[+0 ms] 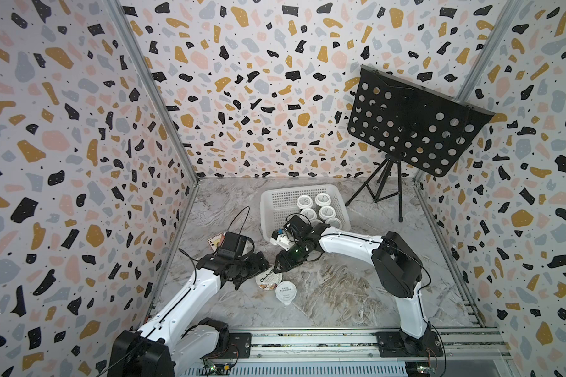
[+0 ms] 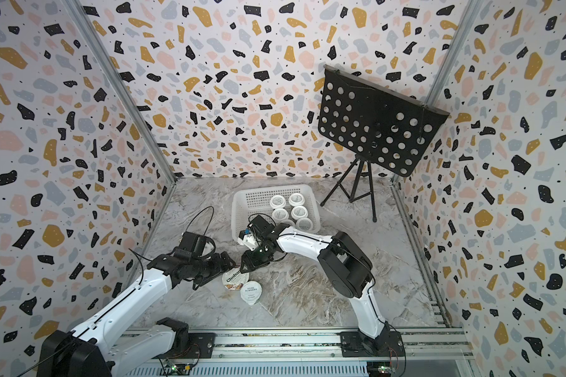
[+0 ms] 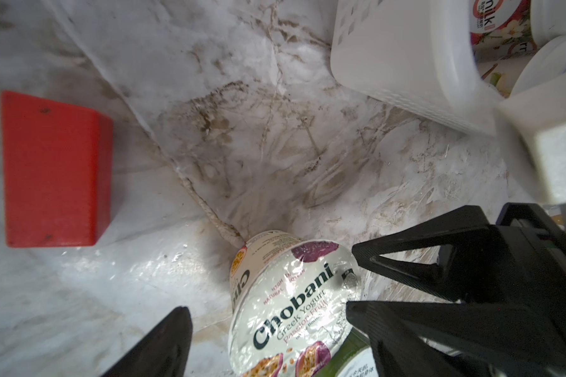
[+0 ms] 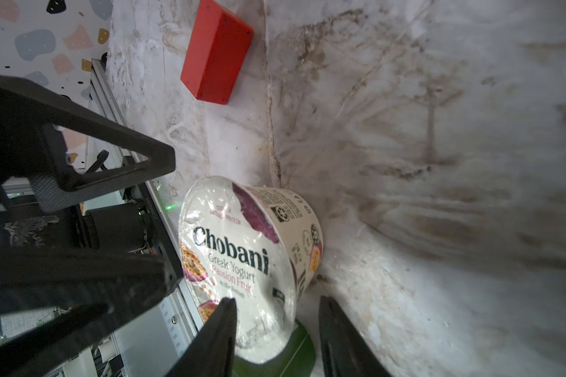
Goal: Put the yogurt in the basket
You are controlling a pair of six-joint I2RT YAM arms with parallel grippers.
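Observation:
The Chobani passion fruit yogurt cup (image 3: 293,311) (image 4: 235,264) sits on the marble table in front of the white basket (image 1: 276,207), beside a green-sided cup with a white lid (image 1: 285,290). My left gripper (image 1: 252,270) is open just left of the yogurt. My right gripper is over the yogurt's right rim from my wrist view, its fingers parted at the cup's edge; whether they touch it I cannot tell. The two grippers are close together above the cup.
The basket holds several white-topped containers. A red block (image 3: 56,169) (image 4: 217,53) lies on the left. A black perforated stand (image 1: 415,119) stands at the back right. Bare table is at the front right.

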